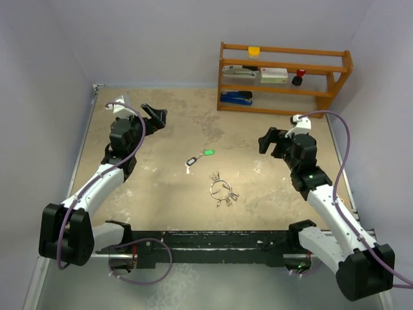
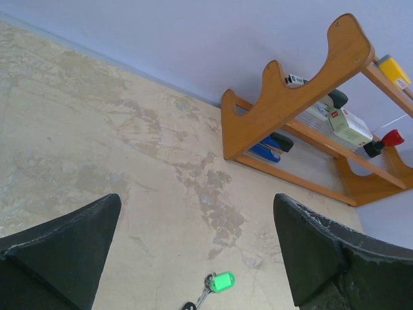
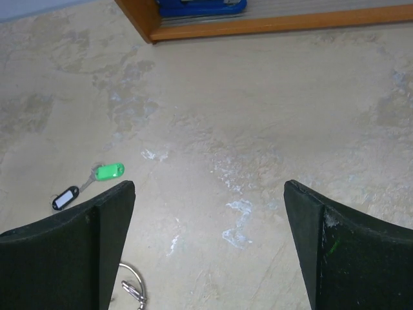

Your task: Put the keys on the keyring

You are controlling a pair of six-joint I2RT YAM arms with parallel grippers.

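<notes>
A round metal keyring (image 1: pixel 221 189) with several small clips lies near the table's front middle; the right wrist view shows only part of the ring (image 3: pixel 134 272), the rest cut off or behind a finger. Behind it lie the keys: one with a green tag (image 1: pixel 208 152) and one with a black-and-white tag (image 1: pixel 191 161), close together. They show also as the green tag (image 3: pixel 110 171) and black tag (image 3: pixel 65 197). My left gripper (image 1: pixel 161 117) stands open above the table's back left, empty. On the right, my other gripper (image 1: pixel 266 147) hangs open too, away from keys and ring.
At the back right stands a wooden rack (image 1: pixel 284 84) holding a blue stapler (image 1: pixel 237 97), a white box (image 1: pixel 273 75), a yellow item (image 1: pixel 253 51) and a red-topped stamp (image 1: pixel 298 77). Bare tabletop (image 1: pixel 161 194) surrounds the keys and ring.
</notes>
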